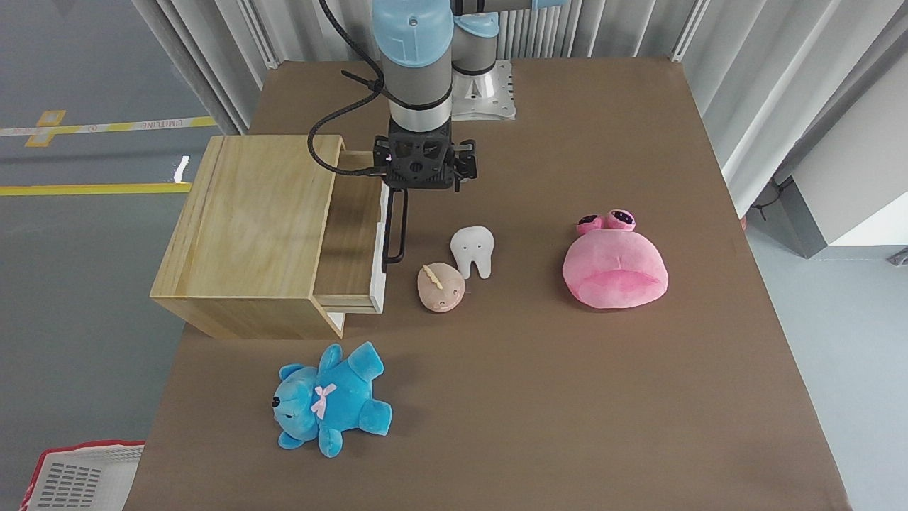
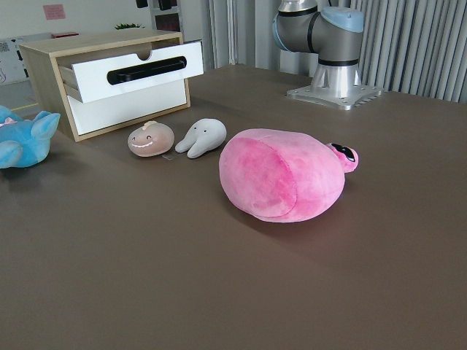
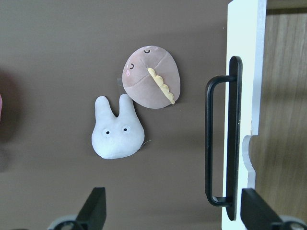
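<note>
My gripper is open above the pulled-out top drawer of a wooden cabinet, its fingers apart at the bottom of the wrist view with nothing seen between them but table and drawer front. The black drawer handle runs along the white front. Just beside the drawer lie a white plush tooth-like toy and a round beige-pink plush. The drawer's inside shows bare wood where visible.
A pink frog plush lies to the right on the table. A blue bear lies below the cabinet. The table's front right area is clear. A basket stands on the floor.
</note>
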